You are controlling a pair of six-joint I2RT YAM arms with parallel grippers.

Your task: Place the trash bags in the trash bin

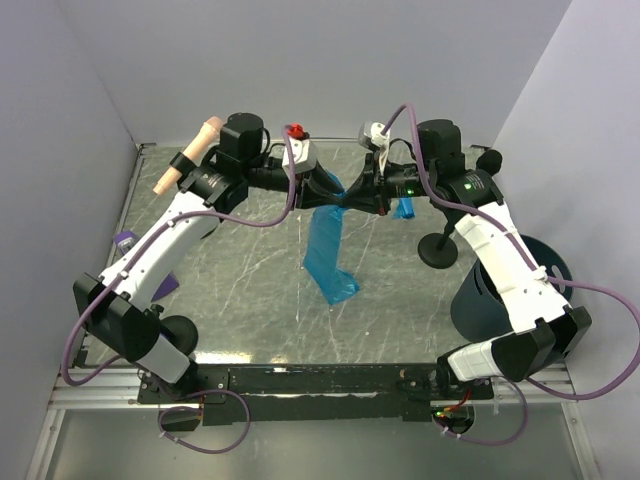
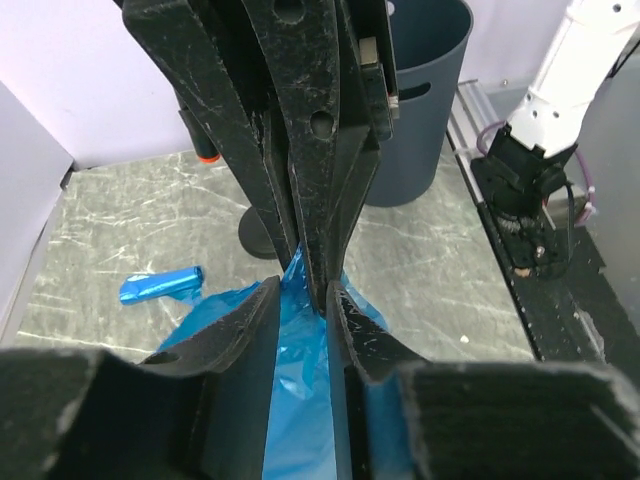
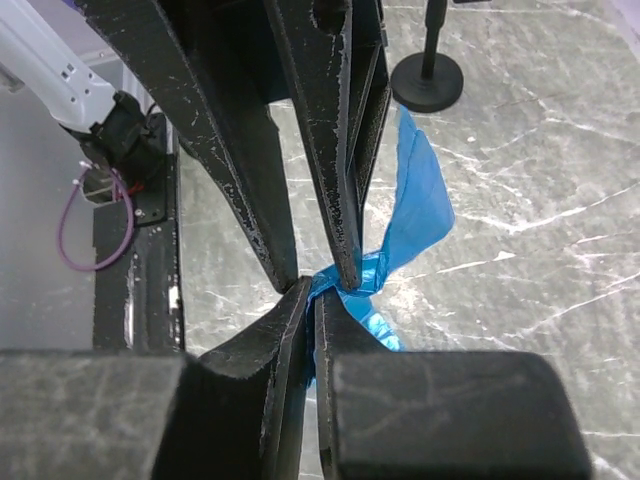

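A crumpled blue trash bag (image 1: 326,258) hangs between the two arms above the table, its lower end trailing downward. My right gripper is shut on its gathered top, and blue film shows by the fingertips. From the left, my left gripper reaches in with its fingers part open, the bag top and the right gripper's tips between them. A second blue bag (image 1: 403,208), rolled or folded, lies on the table behind the right gripper; the left wrist view shows it at left. The dark trash bin (image 1: 482,307) stands at the right.
A black round-based stand (image 1: 437,250) is on the table between the bag and the bin. At the left are a purple-and-grey object (image 1: 128,241) and a black round base (image 1: 180,333). The grey table's (image 1: 250,300) middle front is clear.
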